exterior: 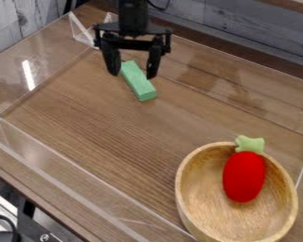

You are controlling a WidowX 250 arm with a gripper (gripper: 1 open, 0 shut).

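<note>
My black gripper (132, 55) is over the back left of the wooden table, its two fingers spread apart. Just below it a green block (139, 80) lies on the wood, with nothing visible lifting it. At the front right a red oval object (244, 176) with a pale green top sits in a wooden bowl (199, 213).
The wooden table (91, 132) is clear across its middle and front left. A clear triangular corner piece stands at the back left, partly behind the arm. A wall runs along the back, and the table's edge shows at the lower left.
</note>
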